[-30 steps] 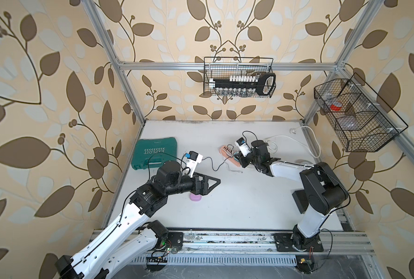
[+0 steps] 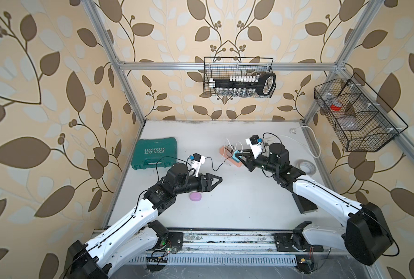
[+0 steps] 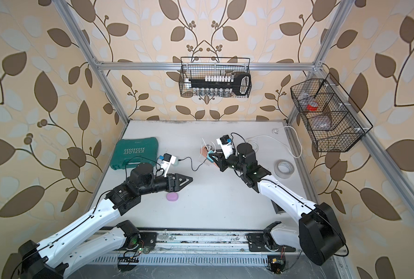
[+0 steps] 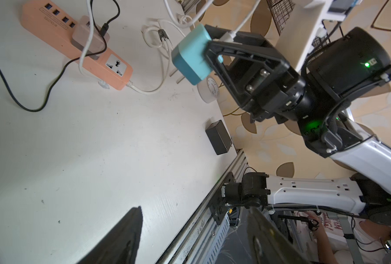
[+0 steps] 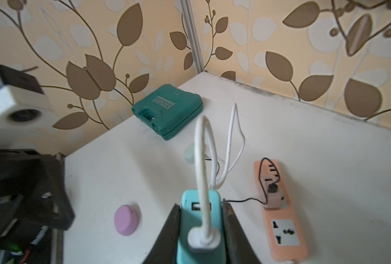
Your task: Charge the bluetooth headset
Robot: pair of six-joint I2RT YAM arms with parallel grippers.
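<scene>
My right gripper is shut on a cyan charger plug (image 4: 189,55), raised above the table with a white cable looping up from it. Below and behind it lies the orange power strip (image 5: 286,239), with a boxy adapter (image 5: 272,198) and black cable in it. My left gripper (image 2: 211,182) is open, empty, at middle left. Near it on the table sit a pink round case (image 5: 126,220) and a pale green object (image 5: 189,153).
A green toolbox (image 2: 153,153) sits at back left, white cables and a tape roll (image 3: 284,168) at right, a dark box (image 4: 218,137) at front right. Wire baskets hang on the walls. The front middle is clear.
My right gripper has risen off the power strip toward the front with the cyan plug, lifting its white cable. My left gripper has shifted slightly right and down in the top left view.
</scene>
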